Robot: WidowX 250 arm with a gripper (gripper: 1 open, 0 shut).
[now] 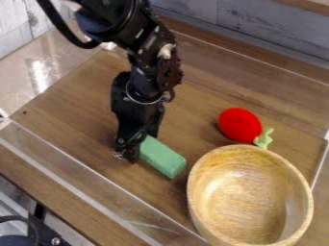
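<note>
The black arm reaches down from the top of the view, and its gripper (pixel 137 142) is low at the upper-left end of a green block (pixel 164 159), covering that end. Whether the fingers are open or closed on the block cannot be seen clearly.
A red plush strawberry (pixel 240 125) with green leaves lies to the right. A large wooden bowl (pixel 249 229) fills the lower right. The tabletop (pixel 77 115) is clear on the left, with a pale plank wall behind it.
</note>
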